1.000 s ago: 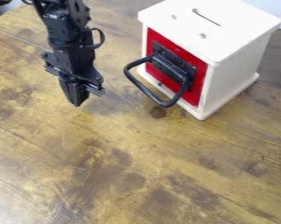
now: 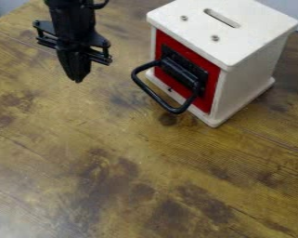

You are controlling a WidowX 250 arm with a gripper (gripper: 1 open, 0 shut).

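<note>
My black gripper (image 2: 77,72) hangs over the wooden table at the upper left, pointing down, apart from a white box (image 2: 244,51) at the upper right. Its fingertips are small and dark here, so their opening is hard to judge. The box has a red front panel (image 2: 170,81) with a black latch and a black loop handle (image 2: 163,102) sticking out toward the left. A slot shows in the box's top.
The wooden table (image 2: 126,181) is bare across the lower half and left side of the view.
The gripper has risen since about a second ago. The lighting is slightly dimmer now than a second ago. The box looks unmoved.
</note>
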